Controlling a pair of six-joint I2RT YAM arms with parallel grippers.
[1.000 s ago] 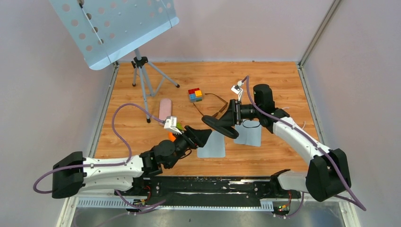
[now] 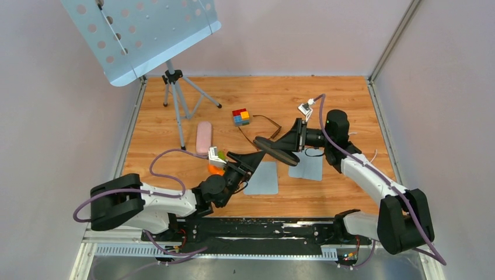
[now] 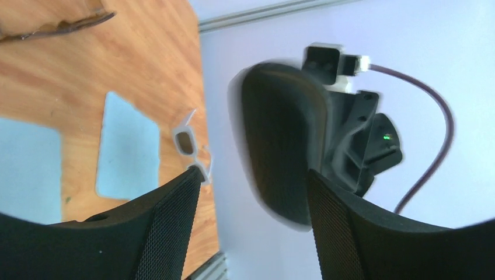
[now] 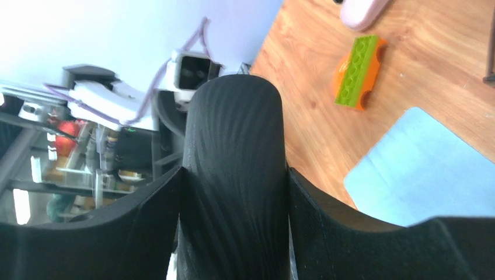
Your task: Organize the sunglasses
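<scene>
A black glasses case [image 4: 233,151] is clamped between the fingers of my right gripper and held above the table. My left gripper stands open, its fingertips apart. In the left wrist view the blurred case [image 3: 283,134] lies beyond them; in the top view my left gripper [image 2: 261,154] meets the case's left end, and contact is unclear. Brown glasses [image 2: 275,132] lie unfolded on the table, partly hidden by the right gripper. White-framed sunglasses [image 3: 188,143] show beyond the cloths in the left wrist view.
Two light blue cloths [image 2: 261,181] [image 2: 309,167] lie below the grippers. A pink case [image 2: 204,138], a coloured block cube [image 2: 240,117] and an orange-green toy [image 4: 360,73] sit on the left half. A tripod stand [image 2: 175,87] is at the back left. The back right is clear.
My left gripper has moved right, up to the case's left end. The right gripper has shifted slightly right with the case, whose outline now looks tilted.
</scene>
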